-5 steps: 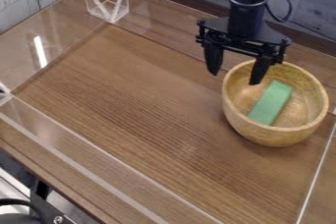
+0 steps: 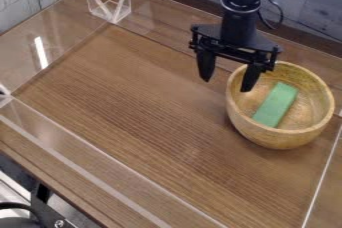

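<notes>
My gripper [image 2: 230,67] hangs in the upper middle, its dark fingers spread open over the left rear rim of a round tan bowl [image 2: 306,104]. A green rectangular block [image 2: 274,107] lies inside the bowl. I see nothing held between the fingers.
The wooden table [image 2: 127,107] is bare across the left and front. A clear plastic V-shaped stand [image 2: 107,4] stands at the back left. A dark wall edge runs along the back, and a dark object sits at the bottom-left corner.
My gripper has shifted a little to the left, away from above the bowl's middle. The bowl and green block look unmoved.
</notes>
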